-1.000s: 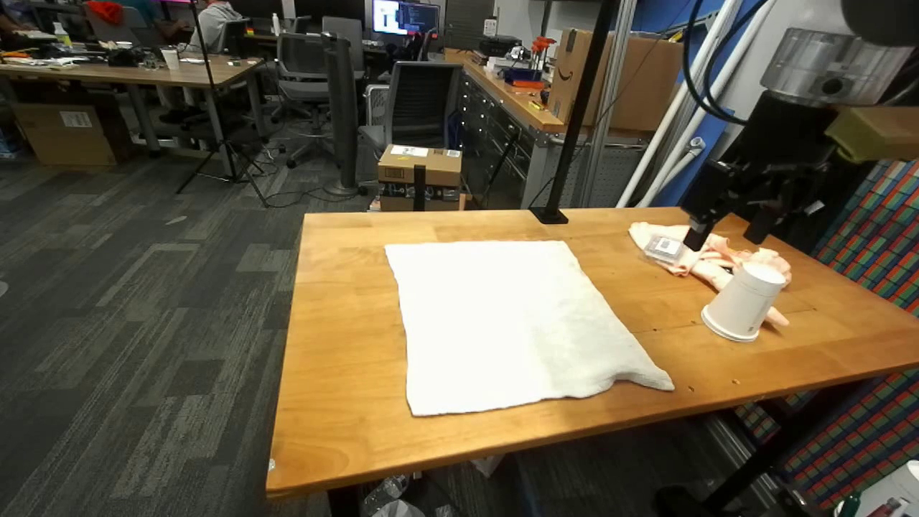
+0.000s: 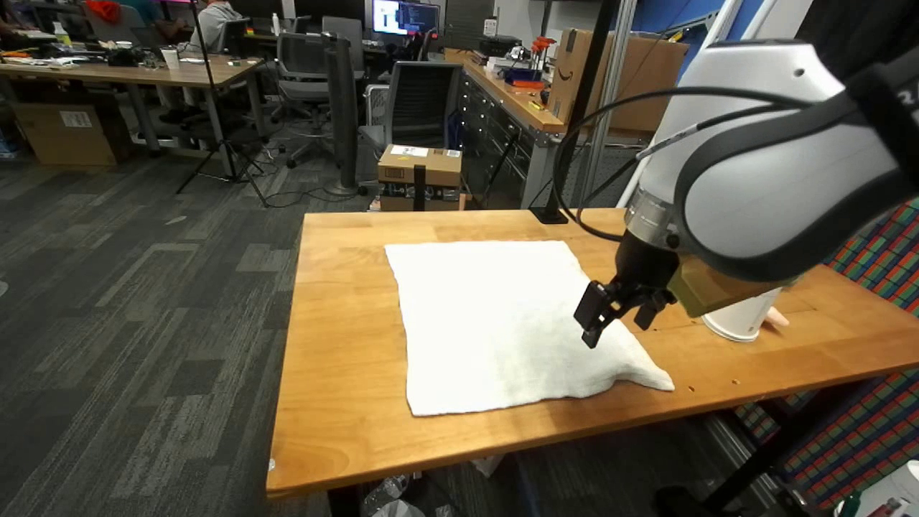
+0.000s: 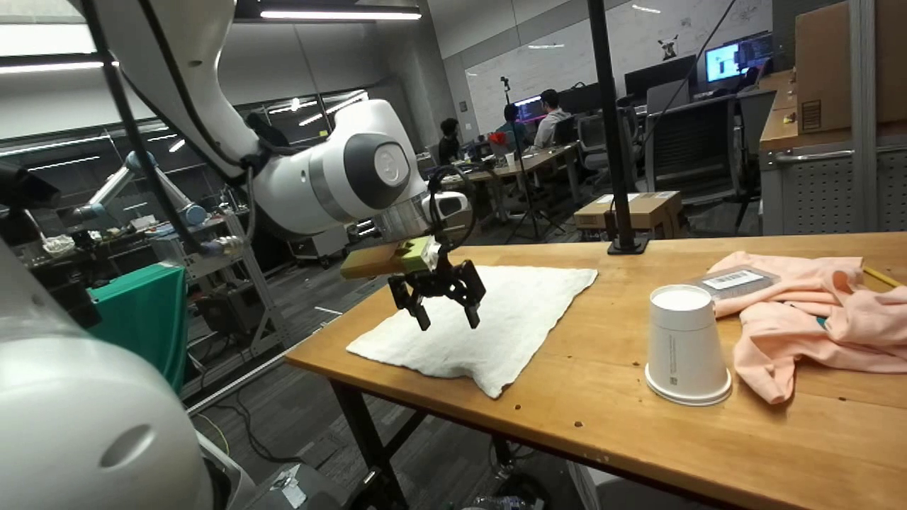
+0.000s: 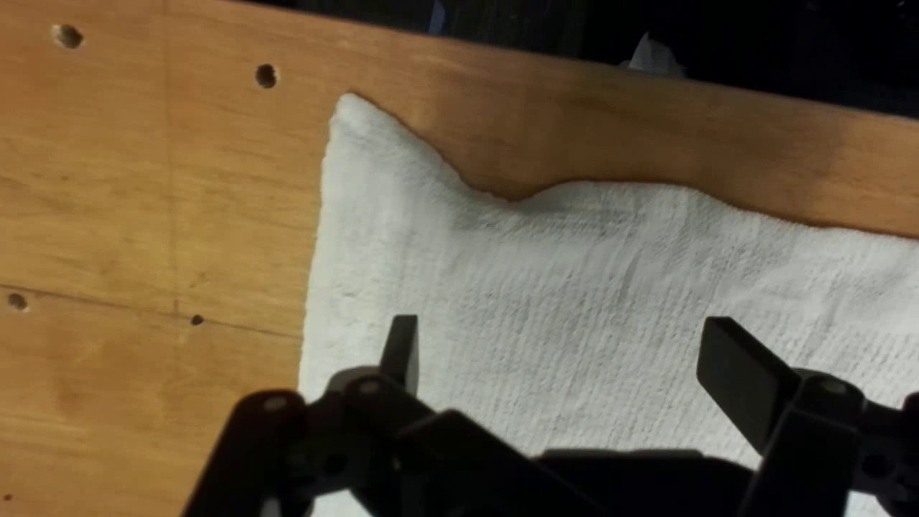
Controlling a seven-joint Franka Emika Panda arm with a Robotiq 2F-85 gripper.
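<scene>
A white cloth [image 2: 491, 327] lies spread mostly flat on the wooden table, with one near corner slightly rumpled. In the wrist view the rumpled corner of the cloth [image 4: 379, 164] points toward the table edge, beyond my fingers. My gripper [image 2: 618, 326] hangs above the cloth's right side, its fingers wide apart. Bare cloth shows between the two fingers in the wrist view, and nothing is held. From the other side, the gripper [image 3: 448, 321] appears over the cloth [image 3: 510, 327], clear of its surface.
An upturned white cup [image 3: 686, 344] stands beside the cloth, near a crumpled peach garment [image 3: 816, 336] and a clear packet [image 3: 735, 282] with a label. A black post [image 3: 627, 242] rises from the table's back edge. Bare wood surrounds the cloth.
My gripper has come left and down, from above the cup and garment to above the cloth's right side. The cloth lies as before.
</scene>
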